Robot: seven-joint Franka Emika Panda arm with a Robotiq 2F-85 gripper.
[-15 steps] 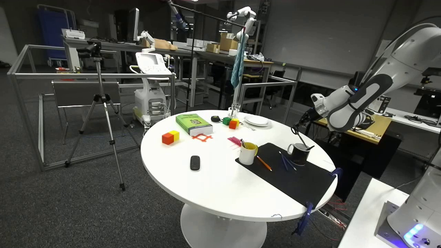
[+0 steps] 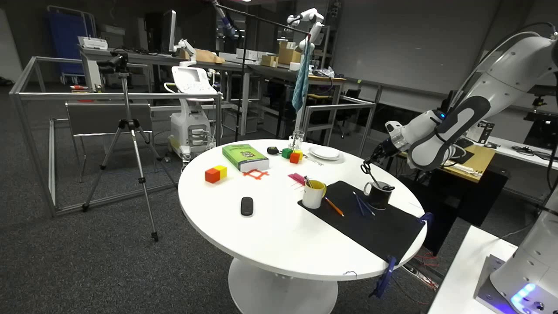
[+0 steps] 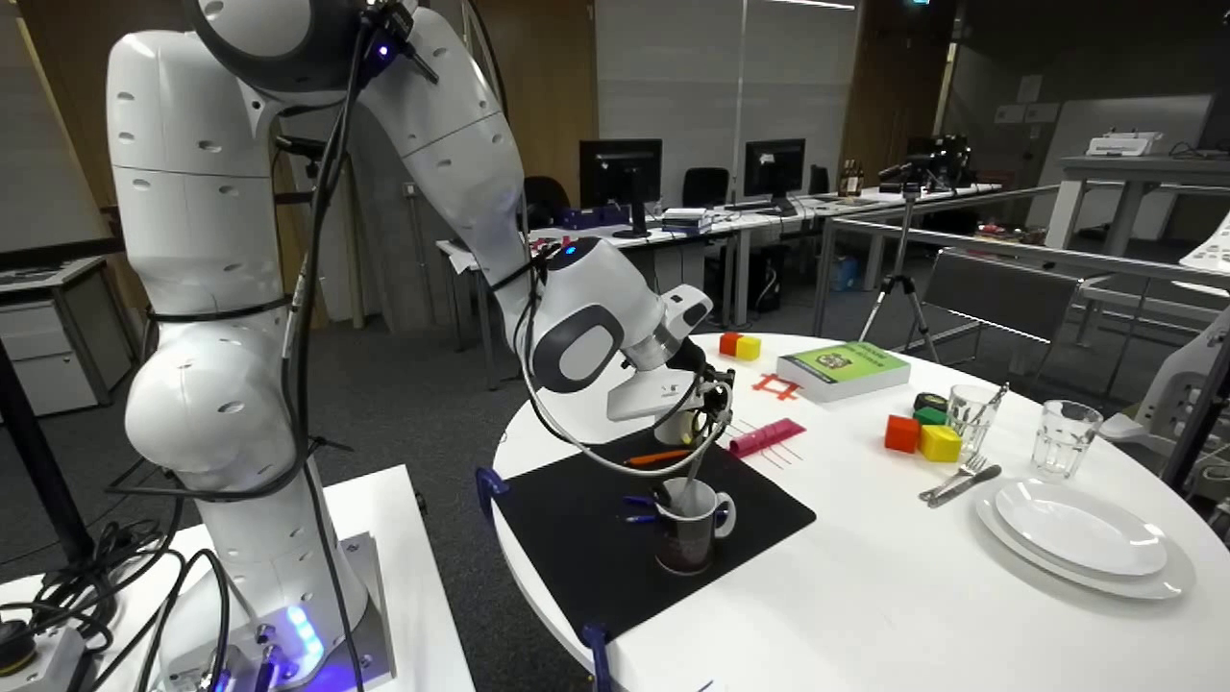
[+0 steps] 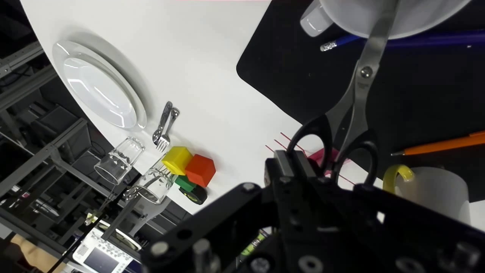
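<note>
My gripper is shut on one black handle loop of the scissors [image 4: 365, 72]. In the wrist view, the grey blades run up into the white inside of a dark mug [image 4: 427, 18], which hides their tips. The mug [image 2: 379, 199] stands upright on the black mat [image 2: 366, 230], with my gripper [image 2: 370, 158] above it and the scissors leaning out. A dark stick-like item also shows at its rim. Behind my gripper [image 3: 712, 398] in exterior view 2, the white-and-yellow mug [image 3: 672, 432] is partly hidden.
Blue pencils [image 2: 361, 204] and an orange pencil [image 2: 333, 206] lie on the mat. Further off are plates [image 2: 324, 152], colored blocks [image 3: 902, 433], drinking glasses [image 3: 1065, 438] and a green book [image 2: 246, 157]. A black mouse-like object [image 2: 246, 206] rests on the clear front left area.
In exterior view 1, my gripper and the scissors handles have shifted left and slightly down. The scissors lean differently in the dark mug, which has stayed in place.
</note>
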